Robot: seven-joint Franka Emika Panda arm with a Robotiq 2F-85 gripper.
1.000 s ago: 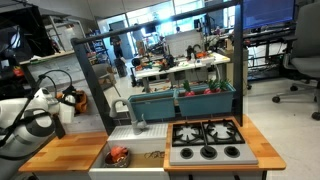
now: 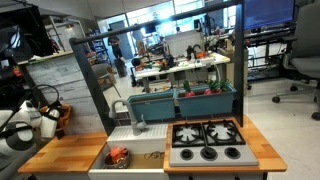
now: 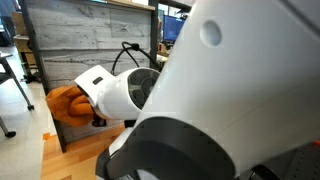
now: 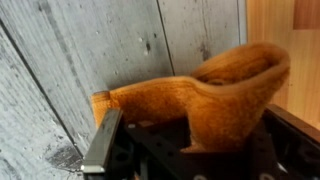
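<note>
An orange cloth [image 4: 225, 105] is bunched up at my gripper and runs between its fingers, which are shut on it. Folds of the cloth hide the fingertips in the wrist view. In exterior view 2 the cloth [image 3: 68, 104] sticks out to the left of the white arm, in front of the grey wood-plank panel [image 3: 75, 70]. Exterior view 1 shows a small patch of the cloth [image 2: 62, 119] low by the panel, just above the wooden counter [image 2: 75, 152].
A sink holding a bowl [image 2: 117, 158] with something red lies right of the counter. Beyond it is a stove [image 2: 210, 143]. A blue rack [image 2: 155, 107] stands behind, and a dark post [image 2: 95, 85] rises beside the panel. Counter near the arm looks bare.
Over the last second the arm has lowered along the panel and shifted slightly left. The orange cloth has come down with my gripper, closer to the counter.
</note>
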